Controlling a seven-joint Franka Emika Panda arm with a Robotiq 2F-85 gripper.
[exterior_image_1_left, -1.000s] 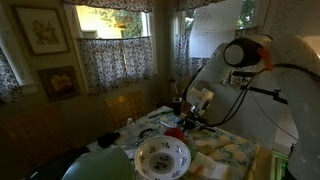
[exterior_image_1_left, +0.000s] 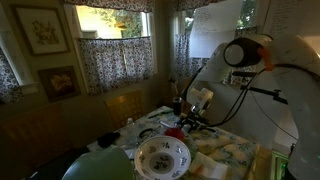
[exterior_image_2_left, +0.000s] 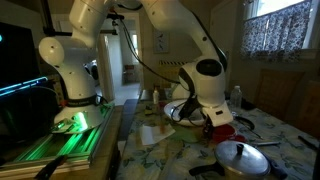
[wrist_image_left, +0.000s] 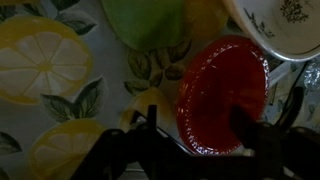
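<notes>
In the wrist view a red bowl (wrist_image_left: 215, 85) lies on the lemon-patterned cloth, with the dark fingers (wrist_image_left: 150, 118) of my gripper spread over its near part. The gap spans the bowl's rim, and nothing appears clasped. Exterior view 2 shows the gripper (exterior_image_2_left: 212, 128) low over the table beside the red bowl (exterior_image_2_left: 222, 131). Part of the bowl is hidden behind it there. From the other side, the red bowl (exterior_image_1_left: 175, 133) shows just left of the gripper (exterior_image_1_left: 190, 124).
A white patterned bowl (wrist_image_left: 290, 22) sits close to the red one. A lidded metal pot (exterior_image_2_left: 242, 160) stands near the front right in exterior view 2. A white bowl with a dark leaf pattern sits in the foreground of exterior view 1. Paper (exterior_image_2_left: 157, 133) lies on open cloth.
The arm has shifted very slightly near the red bowl. Nothing else has visibly moved.
</notes>
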